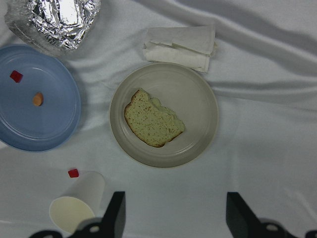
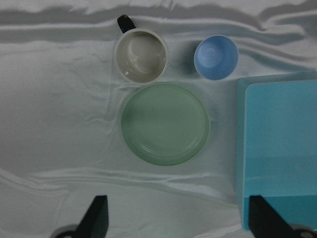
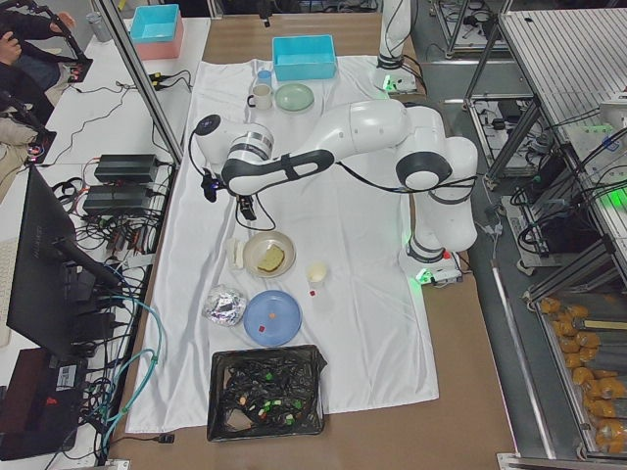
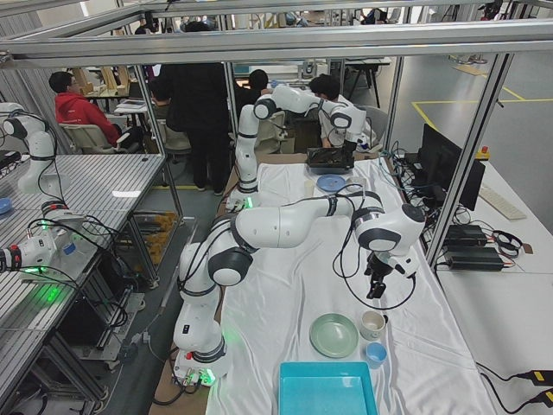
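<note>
My left gripper hangs open over the cloth, nothing between its fingers, facing a beige plate (image 1: 163,153) with a slice of bread (image 1: 151,121). A folded napkin (image 1: 178,44), crumpled foil (image 1: 62,22), a blue plate (image 1: 34,124) with small bits and a cream paper cup (image 1: 74,203) standing upright lie around it. My right gripper is open and empty over a green plate (image 2: 166,124), a mug (image 2: 139,57), a blue cup (image 2: 215,57) and a cyan bin (image 2: 275,139).
A black tray (image 3: 265,426) lined with a dark bag holds several scraps at the near end of the table in the camera left view. White cloth covers the table, clear at the middle right. Monitor and cables run along the left side.
</note>
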